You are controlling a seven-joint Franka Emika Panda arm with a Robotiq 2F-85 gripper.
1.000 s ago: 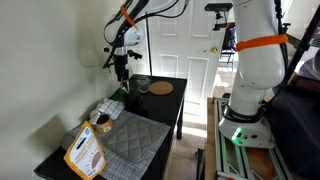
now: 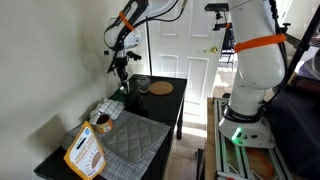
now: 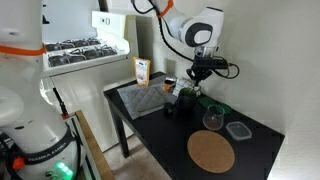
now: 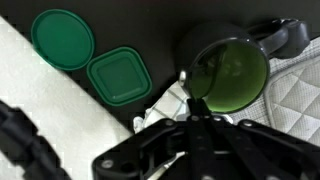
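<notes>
In the wrist view, my gripper is shut, with its fingertips at the near left edge of a dark mug [image 4: 230, 72] with a green inside. A white cloth with coloured marks [image 4: 168, 105] shows right beside the fingertips; whether any of it is pinched I cannot tell. A round green lid [image 4: 62, 38] and a squarish green lid [image 4: 119, 77] lie to the left on the black table. From the second exterior view, the gripper [image 3: 197, 82] hangs over the back of the table, close above the dark mug [image 3: 187, 98].
A grey quilted mat [image 2: 135, 138] covers the table's near part, with an orange-brown mug [image 2: 103, 123] and an upright orange-and-white box [image 2: 84, 153] beside it. A brown round board [image 3: 210, 150], a glass bowl [image 3: 213, 119] and a clear container [image 3: 239, 130] occupy the other end.
The arm has shifted slightly over the back of the table. The mat, box and mugs stand where they were.
</notes>
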